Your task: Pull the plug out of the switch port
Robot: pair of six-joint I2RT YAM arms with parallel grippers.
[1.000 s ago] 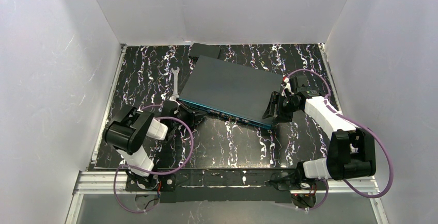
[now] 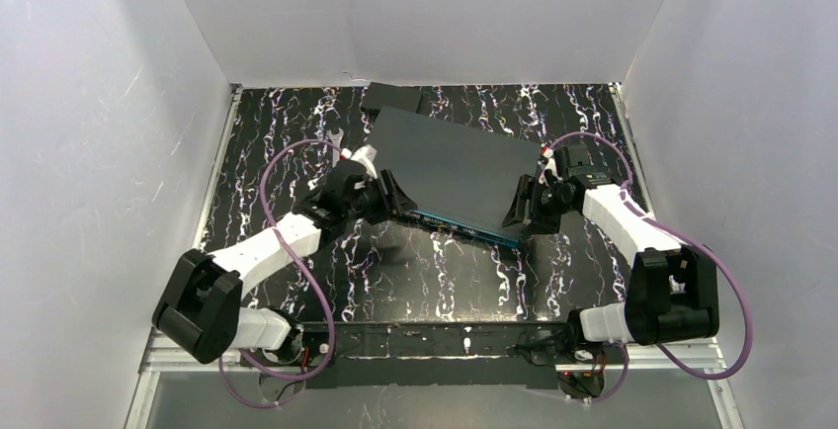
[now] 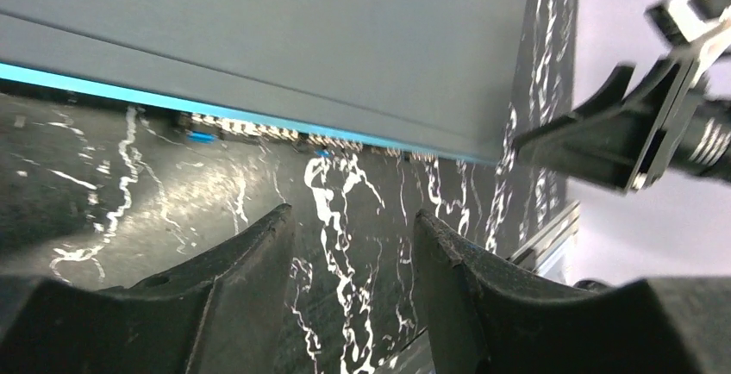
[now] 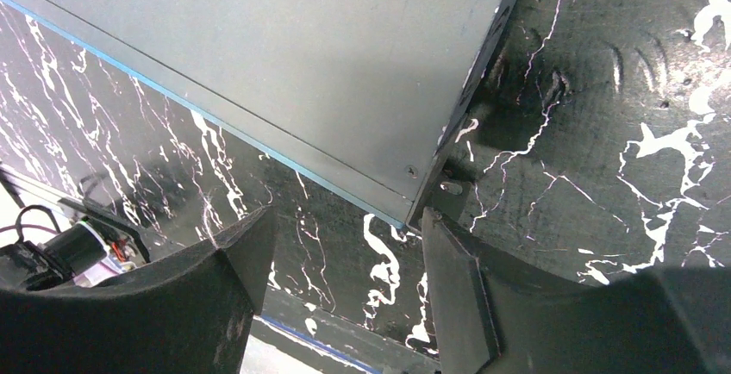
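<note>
The switch is a flat dark grey box (image 2: 460, 167) lying askew on the table, its blue-edged front facing me. In the left wrist view, ports line its front face (image 3: 250, 130). Two small blue pieces stick out there, one blue piece (image 3: 201, 137) at left and another blue piece (image 3: 322, 152) farther right; whether either is the plug I cannot tell. My left gripper is open over the table before the ports, nothing between its fingers. My right gripper stands open by the switch's front right corner (image 4: 407, 217), empty.
A wrench (image 2: 336, 140) lies left of the switch, partly behind my left arm. Behind the switch is a smaller dark flat piece (image 2: 391, 97). Bare marble-patterned table (image 2: 425, 286) stretches in front. Grey walls enclose the sides and back.
My left arm has swung up and to the right, from low by the switch's front left corner to above its front edge. The right arm and the switch have stayed put.
</note>
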